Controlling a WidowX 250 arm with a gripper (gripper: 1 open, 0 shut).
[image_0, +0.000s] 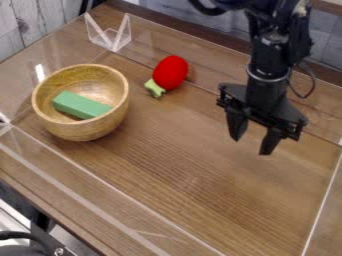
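Note:
My gripper (258, 123) hangs over the right half of the wooden table, pointing down with two dark fingers apart and nothing seen between them. A red oval object (170, 71) lies at the upper middle, with a small pale green item (154, 88) just below-left of it. A tan bowl (104, 122) on the left holds a green block (80, 106).
A clear plastic stand (112, 35) stands at the upper left. The table (187, 190) is bare across its middle, front and right. A dark edge runs along the lower left.

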